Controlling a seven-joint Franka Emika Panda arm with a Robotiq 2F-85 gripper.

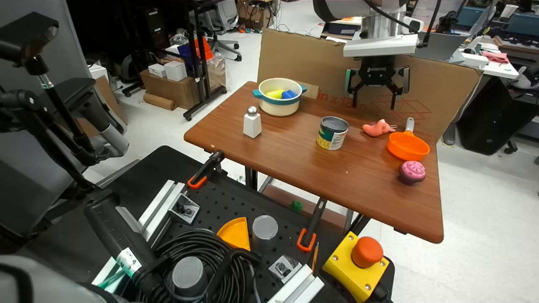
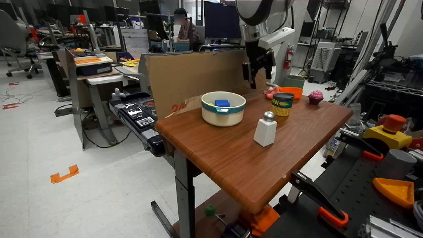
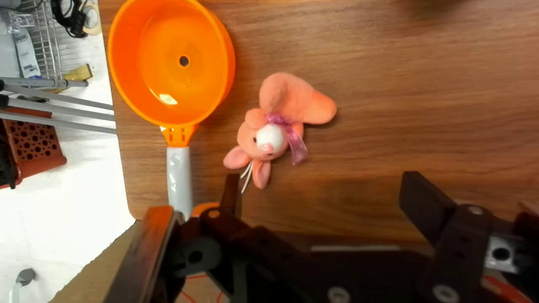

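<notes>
My gripper [image 1: 374, 103] hangs open above the back right part of the table, its two fingers wide apart and nothing between them. In the wrist view a pink plush toy [image 3: 275, 123] with a purple ribbon lies just beyond the left fingertip. Right of the toy is an orange pan [image 3: 169, 60] with a grey handle. A can with a corn label [image 1: 332, 133] stands near the table's middle. Toward the back left sits a cream pot [image 1: 279, 97] with teal handles, a yellow thing [image 1: 275, 94] and a blue thing [image 1: 289, 94] inside it.
A white shaker [image 1: 252, 123] with a metal top stands at the left. The pink-topped cupcake [image 1: 412, 172] is near the right edge. Cardboard [image 1: 303, 60] walls off the table's back. Free wood [image 1: 298, 151] stretches along the front.
</notes>
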